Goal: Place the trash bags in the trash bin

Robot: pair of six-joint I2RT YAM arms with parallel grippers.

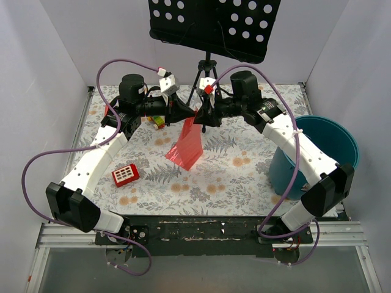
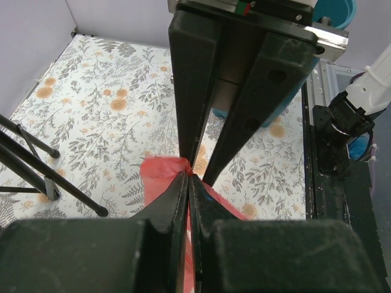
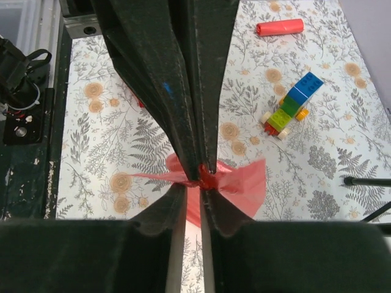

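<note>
A translucent red trash bag (image 1: 189, 146) hangs gathered over the middle of the table, its lower part spread out. My left gripper (image 1: 192, 114) is shut on its top edge; the left wrist view shows those fingers pressed together. My right gripper is at the bag from the other side, and its fingers stand a little apart with the bunched bag (image 3: 244, 188) at their tips. In the left wrist view, a gap shows between the right fingers. The teal trash bin (image 1: 281, 174) stands at the right, partly hidden by the right arm.
A red block with white squares (image 1: 126, 175) lies at the left. Toy bricks (image 3: 287, 110) and a red cylinder (image 3: 280, 27) are on the far left side. A black music stand (image 1: 208, 64) rises at the back. The table's front middle is clear.
</note>
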